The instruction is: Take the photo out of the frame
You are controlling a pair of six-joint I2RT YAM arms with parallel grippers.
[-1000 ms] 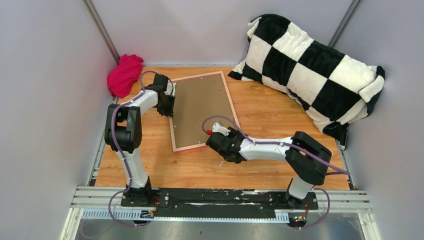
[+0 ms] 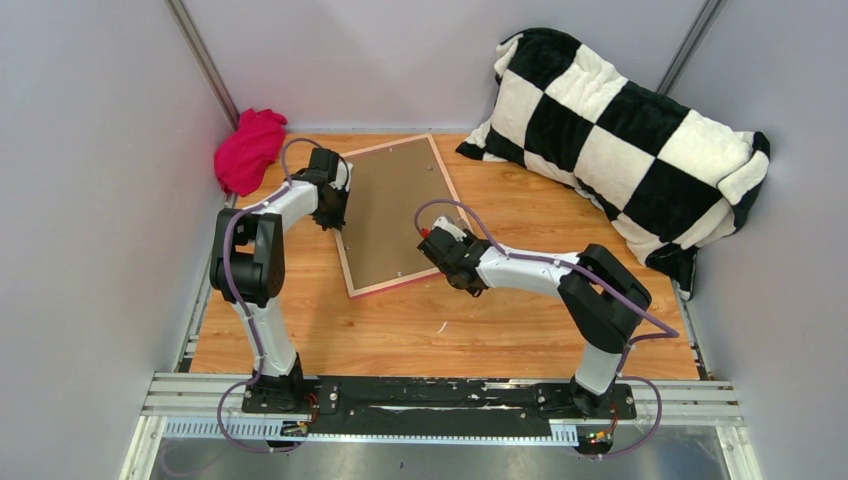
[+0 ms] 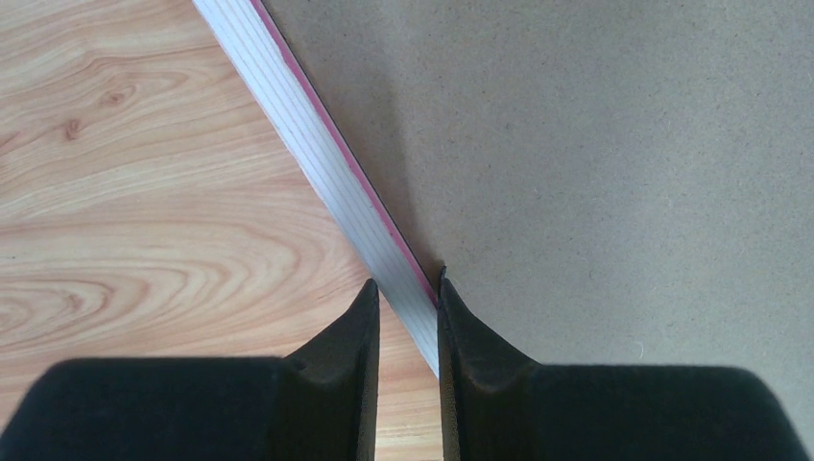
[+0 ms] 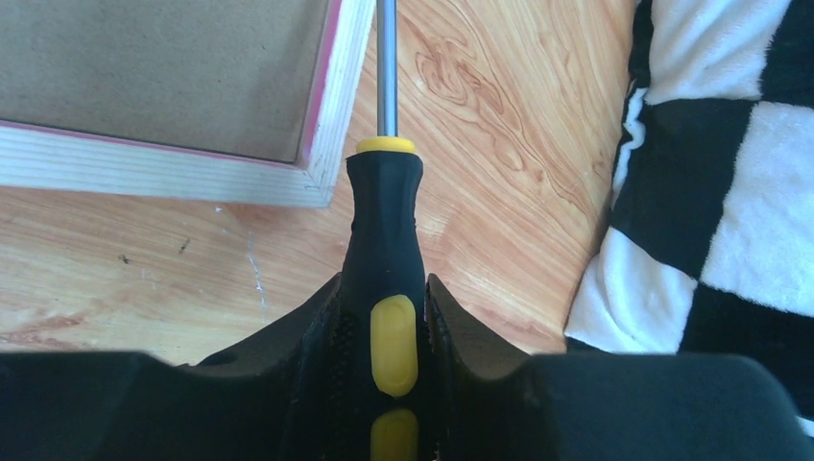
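A photo frame lies back up on the table, its brown backing board held in a light rim with a pink inner edge. At the frame's left side my left gripper is shut on that rim. My right gripper is shut on the black and yellow handle of a screwdriver; its metal shaft runs up out of view beside the frame's corner, so the tip is hidden in that view. Small fasteners dot the board's edges in the top view.
A checkered pillow fills the back right. A red cloth lies at the back left. Bare wooden table shows in front of the frame and between it and the pillow.
Over the last second the frame has shifted slightly up and turned a little in the top view. My right gripper with the screwdriver moved toward the back and a little to the right; the left has barely moved.
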